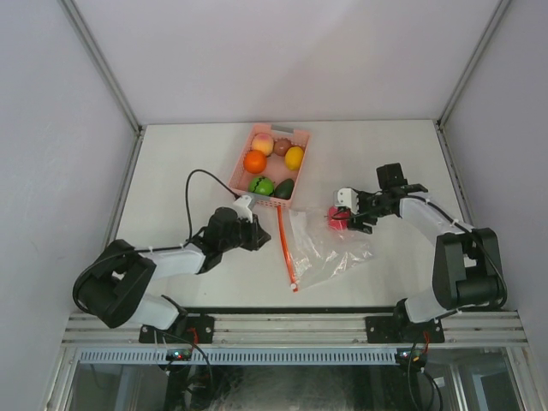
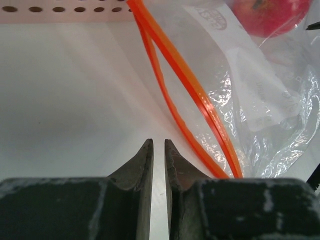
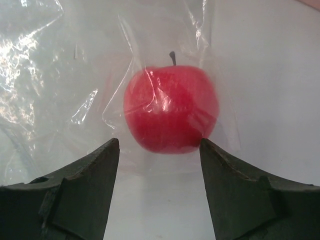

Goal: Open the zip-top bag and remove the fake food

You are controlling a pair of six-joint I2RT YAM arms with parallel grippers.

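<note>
The clear zip bag (image 1: 321,261) lies flat with its orange zip edge (image 1: 285,248) facing left. Two orange strips stand a little apart along the mouth in the left wrist view. Inside, toward the back right, is a red apple (image 3: 172,110), seen through the plastic. My left gripper is nearly closed, a thin gap between its tips and nothing visible there; it hovers left of the zip. The right gripper is open over the bag, its fingertips wide apart on either side of the apple's near edge. Contact with the plastic is unclear.
A pink basket (image 1: 244,199) holding several fake fruits stands behind the bag, close to the zip's far end. White table (image 1: 171,171) is bare at the left, and there is free room at the back right.
</note>
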